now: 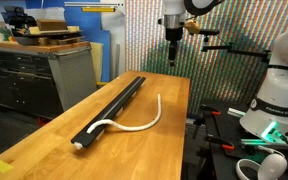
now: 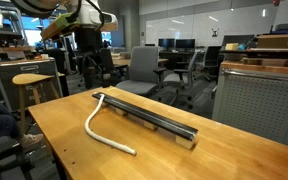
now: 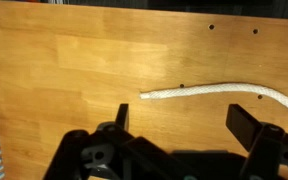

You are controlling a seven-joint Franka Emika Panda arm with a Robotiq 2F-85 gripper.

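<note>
A white rope (image 1: 135, 129) lies on the wooden table in a loose curve. One of its ends rests over the long black rail (image 1: 115, 104), and the other lies free on the bare wood. In the second exterior view the rope (image 2: 89, 126) bends round toward the table's front, beside the rail (image 2: 149, 113). My gripper (image 1: 172, 62) hangs well above the far part of the table. From the wrist view, the gripper is open and empty, with the rope (image 3: 209, 89) below, its free end showing between the fingers and its other end out of frame.
Wide bare areas of tabletop (image 2: 224, 155) lie on both sides of the rail. A wooden stool (image 2: 36, 85) and office chairs (image 2: 144, 65) stand off the table. Grey cabinets (image 1: 76, 80) line the far side in the first exterior view.
</note>
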